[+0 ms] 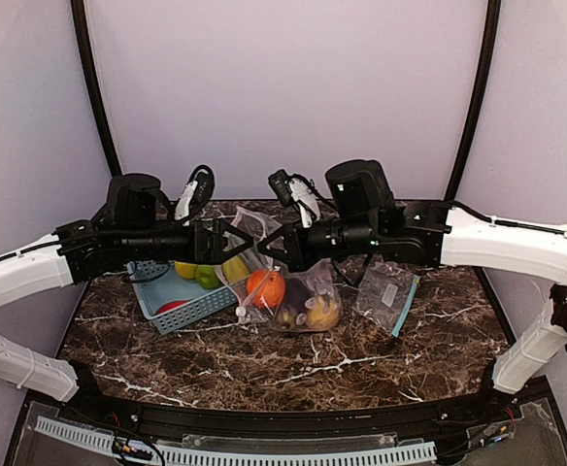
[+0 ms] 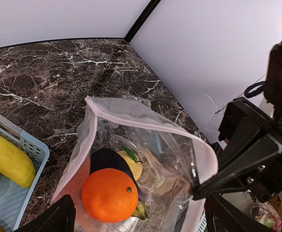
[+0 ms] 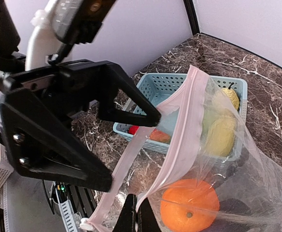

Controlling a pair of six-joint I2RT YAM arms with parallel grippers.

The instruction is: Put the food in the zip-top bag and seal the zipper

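Note:
The clear zip top bag (image 1: 315, 282) stands mid-table with its mouth gaping toward the left arm. Inside it rests the orange (image 2: 109, 195), with a dark eggplant (image 2: 107, 160) and a yellow food piece (image 2: 130, 163) behind it. My right gripper is shut on the pink rim (image 3: 182, 140) of the bag and holds that edge up. Just outside the mouth, my left gripper stands open and empty, its fingertips (image 3: 148, 115) spread wide apart.
To the left is a blue basket (image 1: 198, 310) with a green fruit (image 1: 208, 276), a yellow one (image 1: 184, 269) and a red one (image 1: 171, 306). Another flat bag (image 1: 385, 296) with a blue zipper lies to the right. The front of the table is bare.

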